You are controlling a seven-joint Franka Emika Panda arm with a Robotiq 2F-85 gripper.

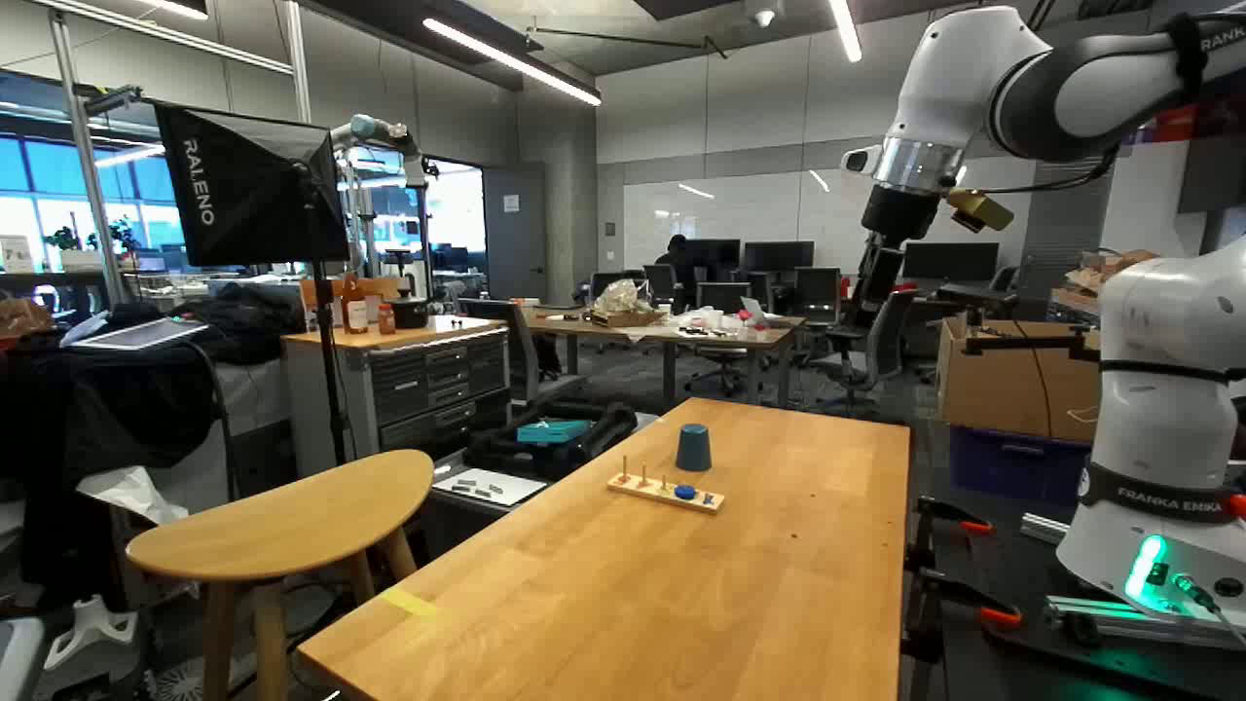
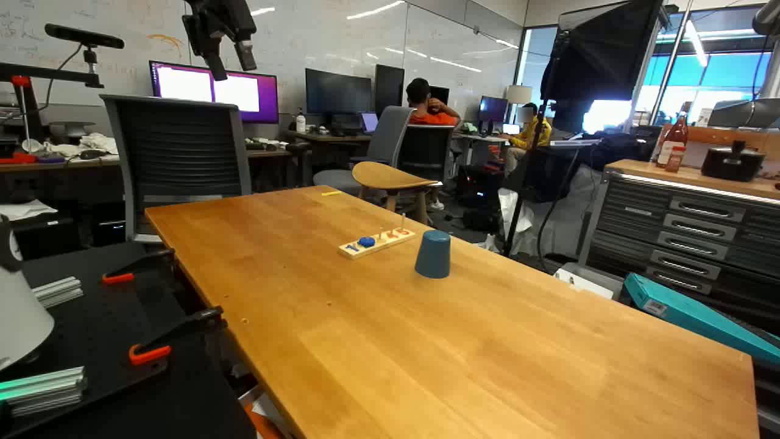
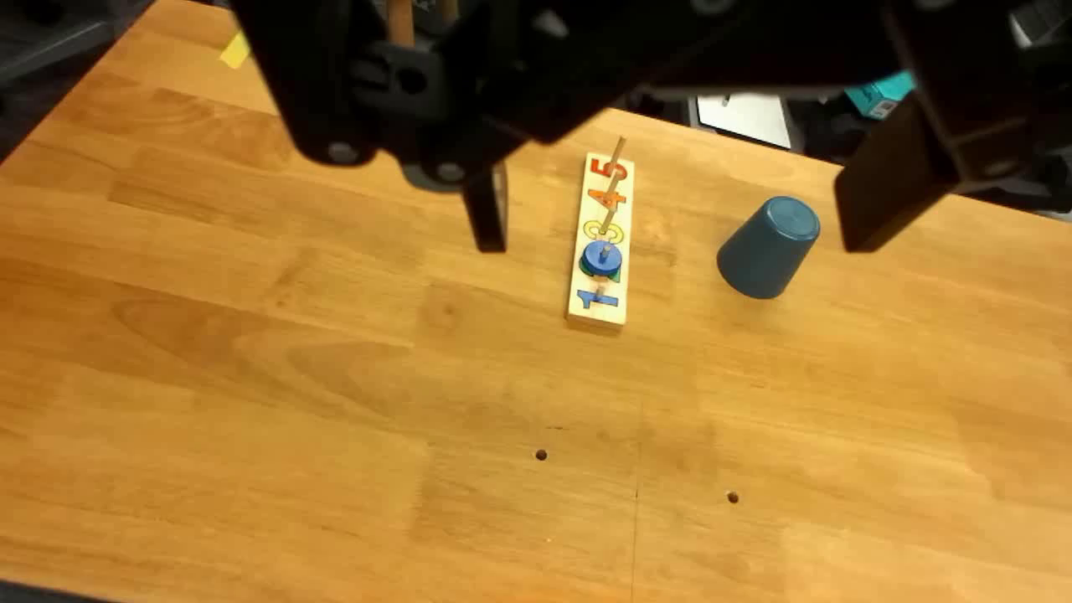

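A wooden number board (image 3: 593,308) with upright pegs lies on the table. A blue ring (image 3: 602,258) sits on its peg at number 2, while the peg at 5 is bare. Beside the board stands a blue-grey cup (image 3: 769,249), its closed end up, with a small gap between the two; it also shows in the second exterior view as the cup (image 2: 433,255). My gripper is open and empty, its dark fingers (image 3: 889,186) wide apart. High above the table, the gripper (image 2: 232,67) is clear of both objects.
The wooden table (image 1: 701,608) is otherwise bare, with wide free room around the board and cup. Clamps (image 2: 172,333) grip the edge on the robot's side. Outside the table stand a stool (image 1: 286,514) and a drawer cabinet (image 1: 432,380).
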